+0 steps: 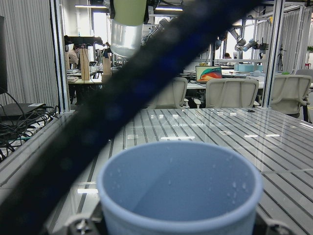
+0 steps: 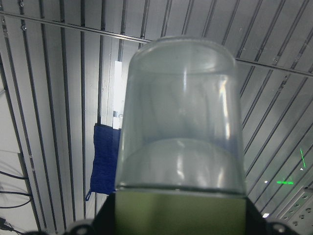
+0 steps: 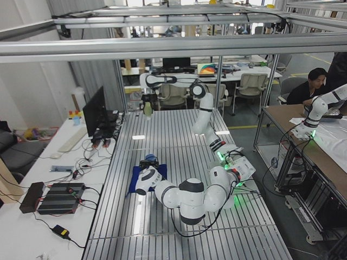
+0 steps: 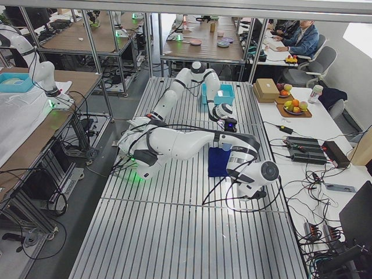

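Observation:
A green bottle with a clear lower part is held raised at the far end of the table by my right gripper [image 3: 146,98], shut on it; in the right wrist view it fills the middle [image 2: 180,147]. A light blue cup [image 1: 178,196] fills the bottom of the left wrist view, in my left gripper [image 3: 148,162], which is shut on it above a dark blue cloth [image 4: 218,163]. A blurred dark band crosses the left wrist view.
The slatted metal table [image 3: 179,130] is mostly clear. Monitor [image 3: 95,114], cables and black boxes line the side desk. A teal bin [image 4: 225,90] appears in the camera right view.

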